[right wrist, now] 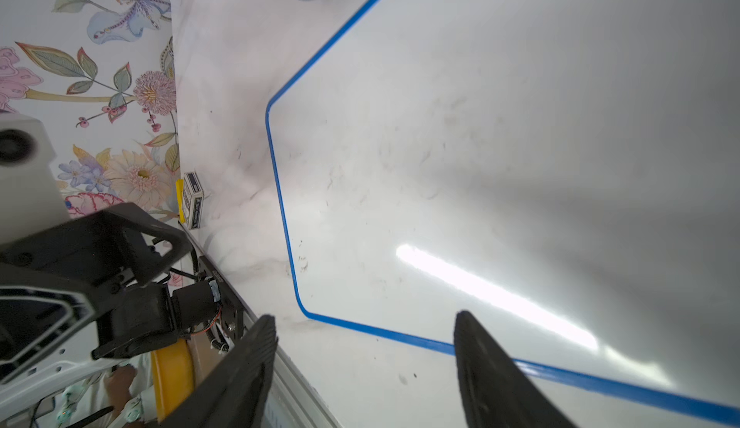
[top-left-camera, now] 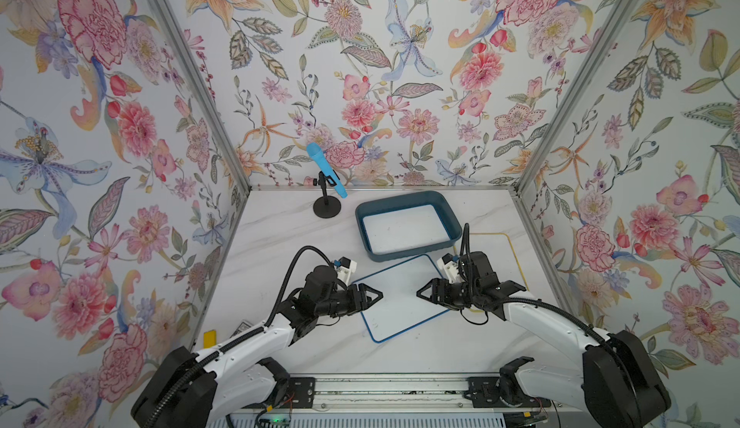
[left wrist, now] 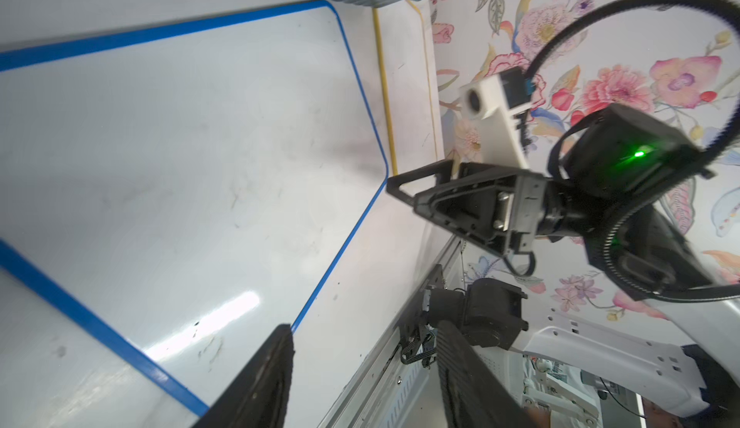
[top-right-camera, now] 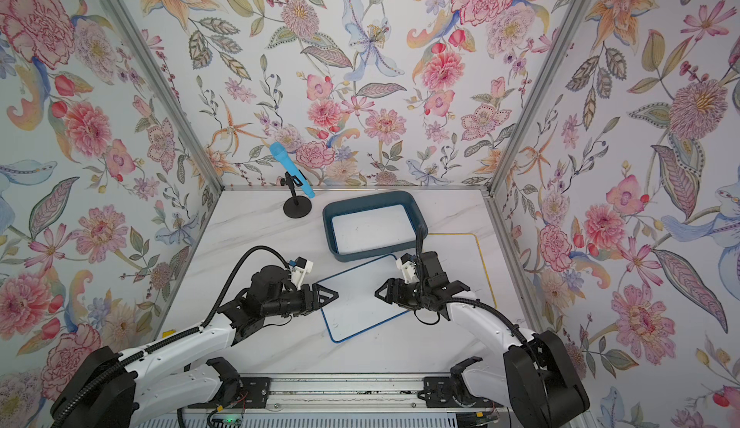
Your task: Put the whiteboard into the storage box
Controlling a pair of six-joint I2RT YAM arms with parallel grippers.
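A white whiteboard (top-left-camera: 399, 320) with a blue border lies flat on the marble table in front of the storage box (top-left-camera: 368, 250), a dark teal bin with another blue-bordered whiteboard lying in it. My left gripper (top-left-camera: 368, 295) hangs over the whiteboard's left part, and my right gripper (top-left-camera: 428, 289) over its right part, facing each other. In both wrist views the fingertips stand apart with nothing between them, so both grippers are open.
A yellow-bordered board (top-right-camera: 462, 250) lies at the right. A blue microphone (top-left-camera: 323, 162) on a black stand (top-left-camera: 327, 206) stands at the back left. The left of the table is mostly clear.
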